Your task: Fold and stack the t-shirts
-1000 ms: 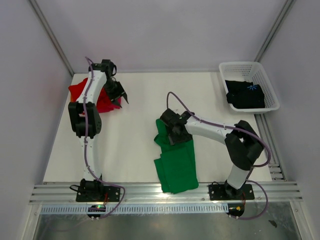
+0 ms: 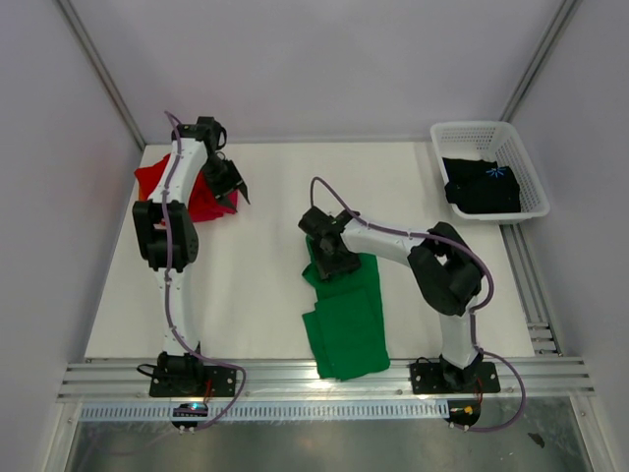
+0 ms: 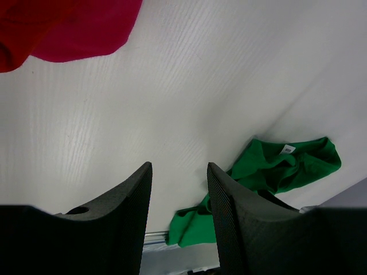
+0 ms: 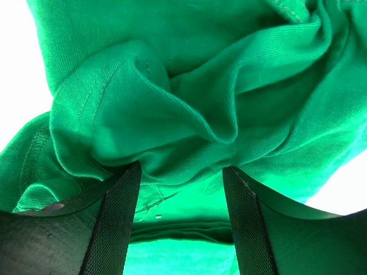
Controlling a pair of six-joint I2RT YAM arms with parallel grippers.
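A green t-shirt lies rumpled at its upper end, its lower part hanging over the table's front edge. Right above its creased folds is my right gripper, open, with loose cloth below and between the fingertips; it grips none of it. The right arm hides part of the shirt from the top view. Red cloth lies heaped at the back left. Over its right side hovers my left gripper; in the left wrist view its fingers stand part open with bare table and, farther off, part of the green shirt showing between them.
At the back right, a white basket holds black cloth. Bare white table lies between the red cloth and the green shirt, and also right of the shirt.
My right gripper has moved left over the upper part of the green shirt, the arm swinging left with it. The left arm has hardly moved. Both cloths look unchanged.
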